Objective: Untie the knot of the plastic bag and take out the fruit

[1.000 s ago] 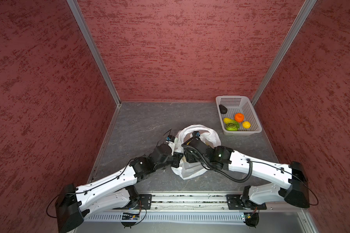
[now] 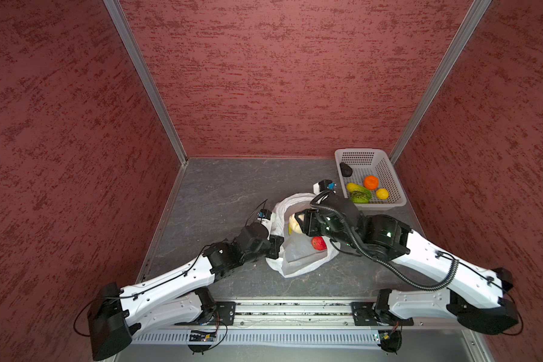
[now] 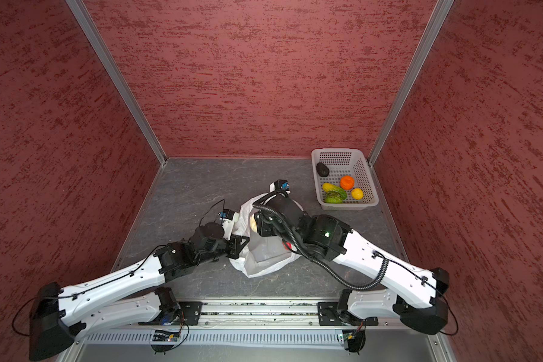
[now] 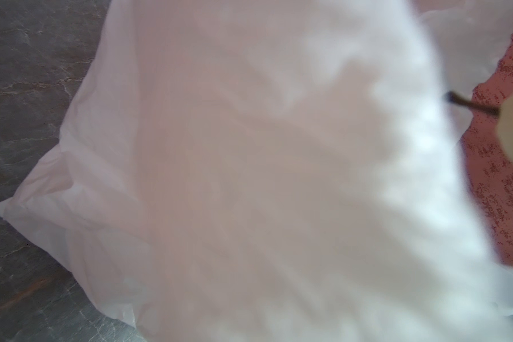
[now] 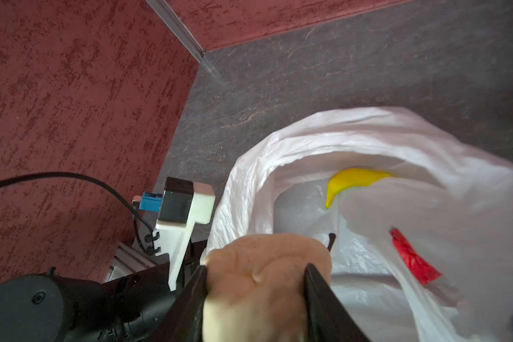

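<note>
The white plastic bag [image 2: 301, 265] lies open on the grey table. My right gripper is shut on a pale pear [image 5: 254, 268], held above the bag's mouth, its dark stem visible. A yellow banana [image 5: 353, 181] and a red fruit [image 2: 318, 243] lie inside the bag. My left gripper [image 2: 272, 246] is at the bag's left rim, shut; its fingertips are hidden in white plastic, which fills most of the left wrist view.
A grey perforated basket [image 2: 391, 205] at the back right holds an avocado [image 2: 345, 169], an orange [image 2: 371, 182], a lemon [image 2: 382, 193] and several green and yellow items. The table's left half is clear.
My right gripper has risen and moved toward the right and back with the pear, uncovering the red fruit in the top left view. The left arm has barely moved.
</note>
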